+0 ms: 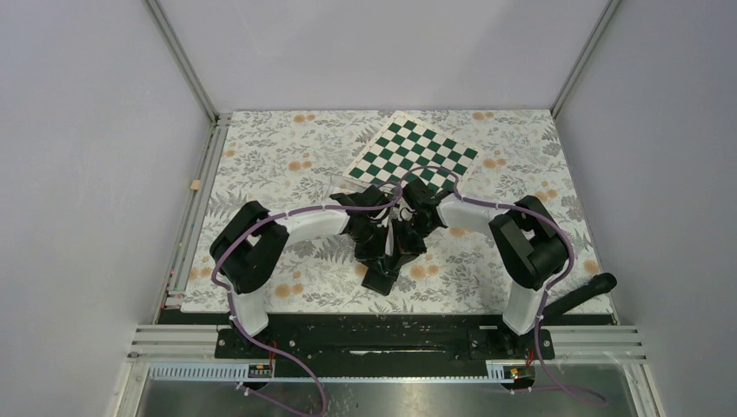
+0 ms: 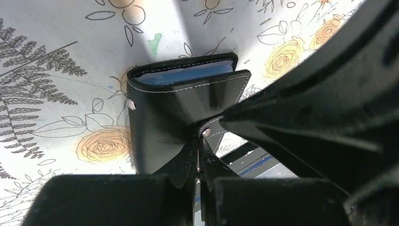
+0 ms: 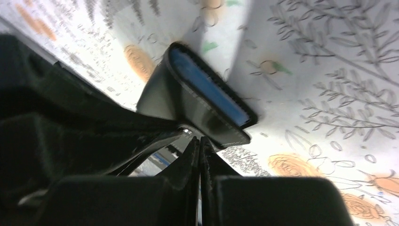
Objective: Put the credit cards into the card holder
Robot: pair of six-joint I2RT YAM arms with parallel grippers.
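The black card holder (image 2: 174, 113) lies on the floral cloth, its open pocket showing the edge of blue cards (image 2: 188, 74). A small stitched strap with a metal snap (image 2: 206, 133) lies at its side. My left gripper is shut, its fingertips right by the strap; whether the strap is pinched cannot be told. From the other side my right gripper is also shut, its tips close to the holder's (image 3: 197, 103) lower edge and strap end, with nothing clearly showing between them. In the top view the arms hide much of the holder (image 1: 379, 280).
A green and white checkered board (image 1: 413, 152) lies behind the grippers. A black cylindrical item (image 1: 584, 294) rests at the front right. Open cloth stretches to the left and right, and the table's dark front edge (image 1: 382, 334) is near the holder.
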